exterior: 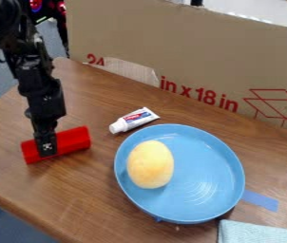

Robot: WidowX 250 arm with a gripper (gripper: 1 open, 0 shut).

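A red cylinder (71,141) lies on the left part of the wooden table, with the black gripper (46,145) down over its middle, shut on it. To its right, a blue plate (200,185) holds a round pale yellow object (150,164). A small white toothpaste tube (135,120) lies on the table above the plate.
A cardboard box wall (184,47) runs along the back. A pale cloth (254,234) lies at the lower right, near a strip of blue tape (261,200). Bare wood (108,204) shows at the lower left of the plate, up to the table edge.
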